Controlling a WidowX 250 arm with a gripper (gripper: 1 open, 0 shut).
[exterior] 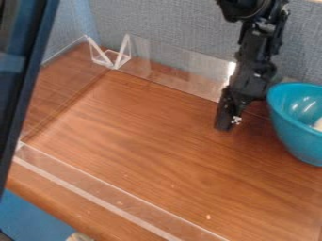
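Observation:
My black gripper [229, 120] reaches down from the top right to the wooden surface [138, 160], just left of the turquoise bowl [297, 141]. It looks shut, with nothing visible between its small fingers. The bowl is cut off by the right edge, and a pale object [317, 123] inside it is only partly in view.
Clear plastic walls edge the wooden surface at the back, left and front, with a white triangular bracket [111, 56] at the back left. A dark vertical panel [19, 66] stands along the left. The middle of the surface is empty.

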